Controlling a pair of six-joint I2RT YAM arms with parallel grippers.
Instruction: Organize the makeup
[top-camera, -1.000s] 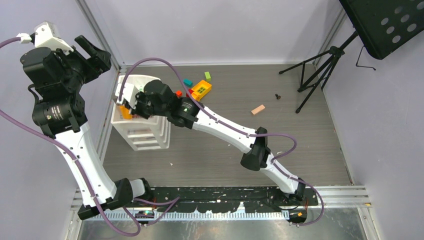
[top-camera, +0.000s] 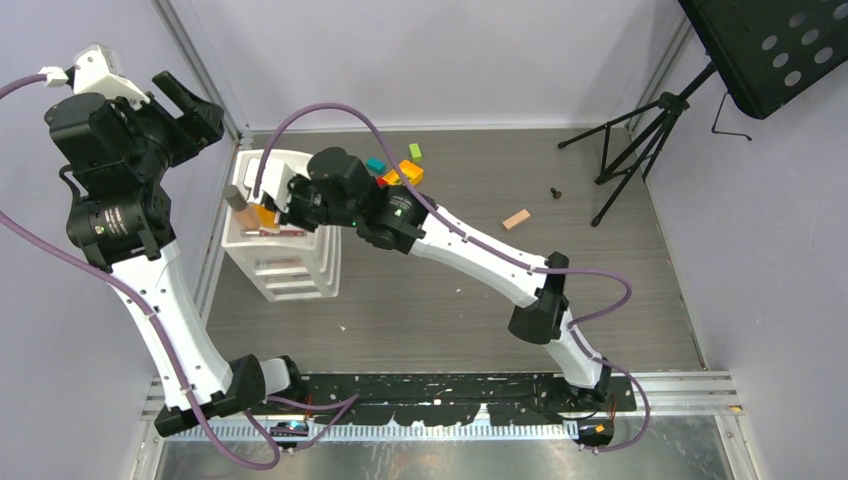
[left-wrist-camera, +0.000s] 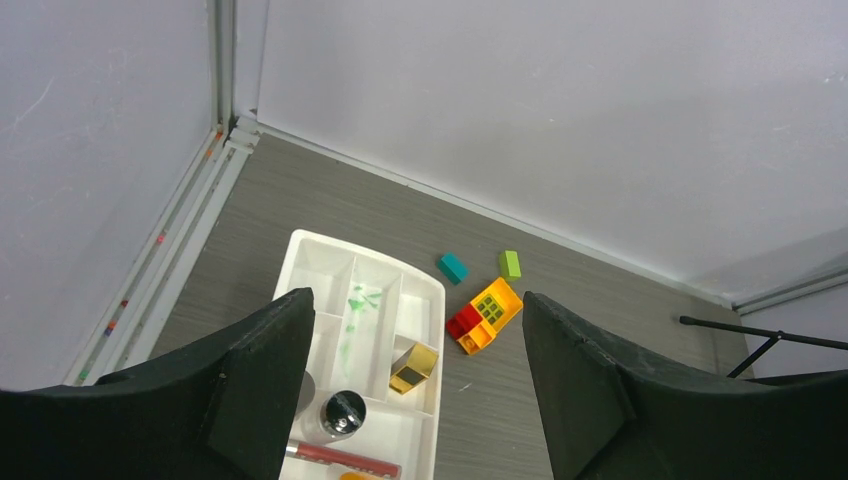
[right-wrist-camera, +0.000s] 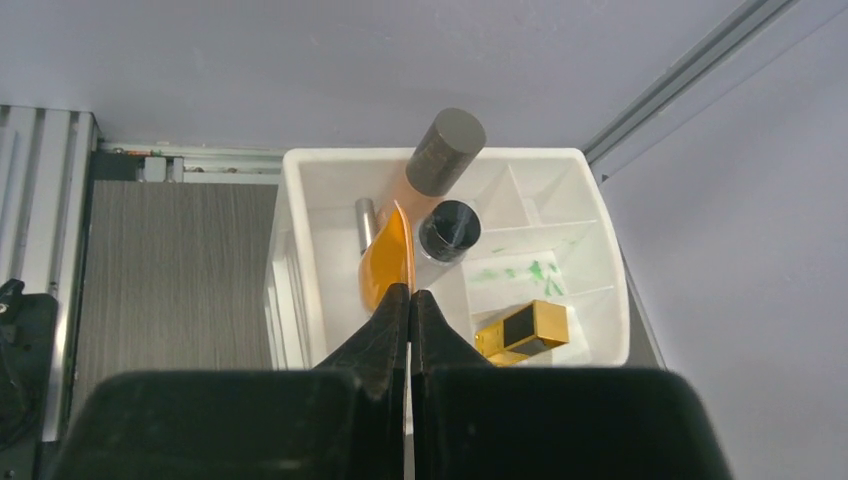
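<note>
The white makeup organizer (top-camera: 291, 280), with divided compartments on top, stands at the left. My right gripper is over it, shut on one edge of an orange puff-like piece (right-wrist-camera: 384, 265) at the fingertips. Beside that piece are a tan bottle with a grey cap (right-wrist-camera: 447, 150), a black-capped clear bottle (right-wrist-camera: 450, 231) and the silver cap of a red tube (right-wrist-camera: 366, 222). In another compartment lies a gold-and-black box (right-wrist-camera: 535, 328). A red tube (left-wrist-camera: 345, 459) shows in the left wrist view. My left gripper is open and empty, high at the left.
Toy pieces, yellow-red (left-wrist-camera: 485, 315), teal (left-wrist-camera: 453, 268) and green (left-wrist-camera: 510, 265), lie right of the organizer. A wooden block (top-camera: 516, 219) and a black tripod stand (top-camera: 645, 145) are farther right. Much floor (top-camera: 440, 330) is bare.
My right gripper has shifted slightly to the right over the organizer, its elbow swinging right too. The tan bottle at the organizer's left now shows in the top view. My left arm is nearly still.
</note>
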